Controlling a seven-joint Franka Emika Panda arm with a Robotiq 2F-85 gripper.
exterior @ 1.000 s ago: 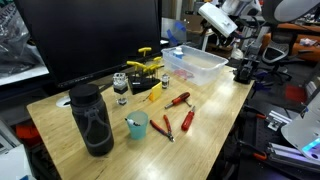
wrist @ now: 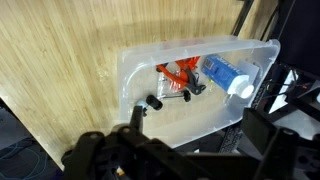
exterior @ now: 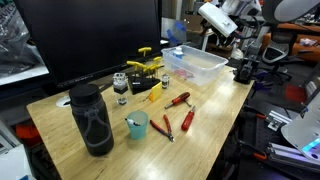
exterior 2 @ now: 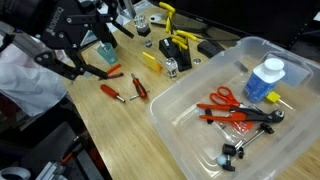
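My gripper stands open over the clear plastic bin (wrist: 121,90), its dark fingers (wrist: 132,142) wide apart with nothing between them. Exterior view 2 has the gripper (exterior 2: 108,47) at the upper left. In the bin lie a blue-and-white bottle (exterior 2: 267,73), red scissors (exterior 2: 225,98), red-handled pliers (exterior 2: 228,118), a small yellow piece (exterior 2: 272,97) and small dark parts (exterior 2: 228,152). From the wrist, the bottle (wrist: 228,76) is at the bin's right and a red tool (wrist: 172,76) near its middle.
On the wooden table stand a black cylinder (exterior: 92,120) and a teal mug (exterior: 137,124). Red-handled tools (exterior: 188,121) lie near the middle, yellow T-handled tools farther back. The front left of the table holds the black cylinder and the teal mug.
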